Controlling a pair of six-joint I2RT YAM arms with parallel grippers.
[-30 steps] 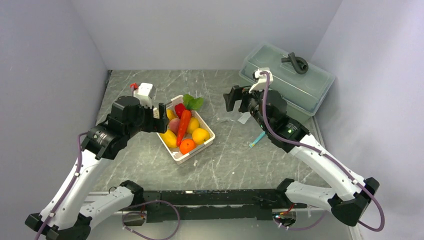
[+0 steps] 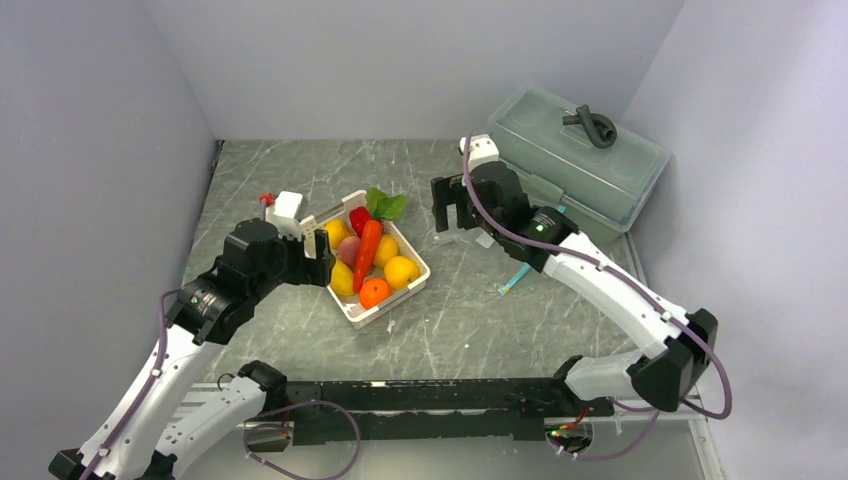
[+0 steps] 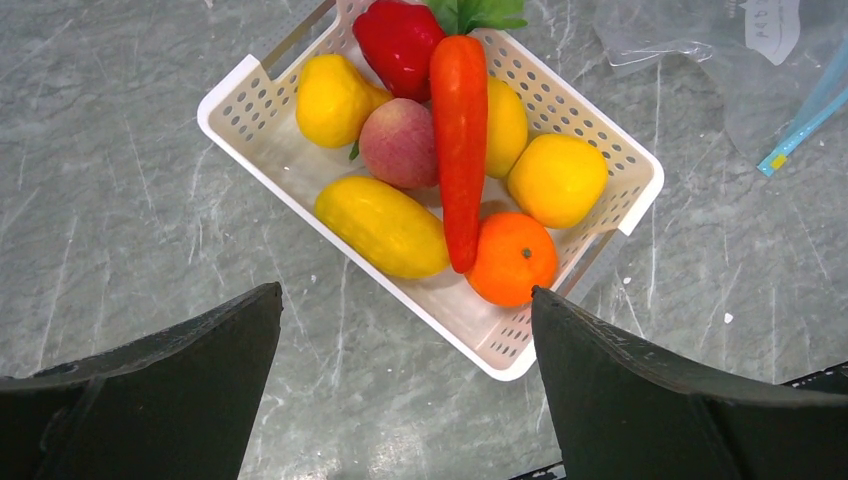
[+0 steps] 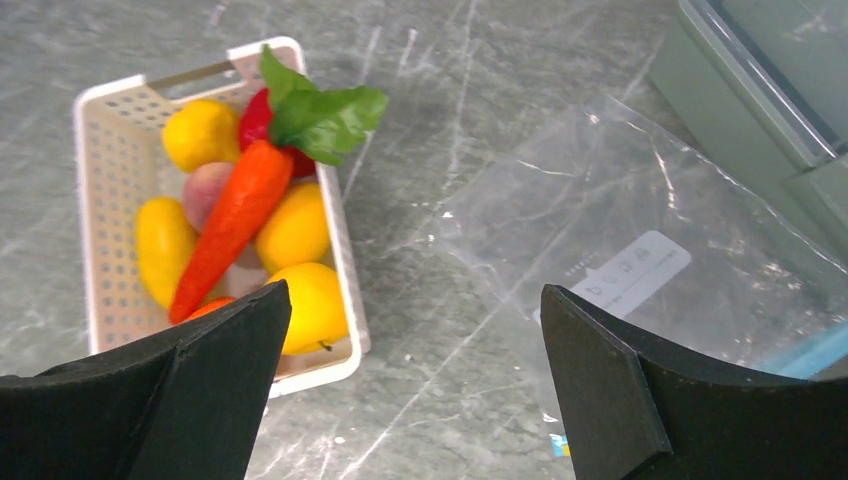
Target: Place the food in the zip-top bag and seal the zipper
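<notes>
Toy food fills a white basket (image 3: 640, 190): a carrot (image 3: 460, 150), an orange (image 3: 512, 258), a peach (image 3: 400, 145), a red pepper (image 3: 397, 42) with green leaves beside it, and several yellow fruits. Flat on the table to the basket's right lies a clear zip bag (image 4: 560, 200) with a white label and a blue zipper strip (image 3: 805, 125). My left gripper (image 2: 318, 262) hangs over the basket's left side, open and empty. Above the table between basket and bag, my right gripper (image 2: 447, 205) is open, nothing between its fingers; its arm partly hides the bag in the top view.
At the back right stands a translucent green lidded box (image 2: 570, 160) with a dark curled object (image 2: 592, 127) on its lid, close to the bag. The table (image 2: 440, 330) is clear in front of the basket and bag.
The right arm has swung left, toward the basket. My left gripper has shifted only slightly. Basket, food and bag lie where they were.
</notes>
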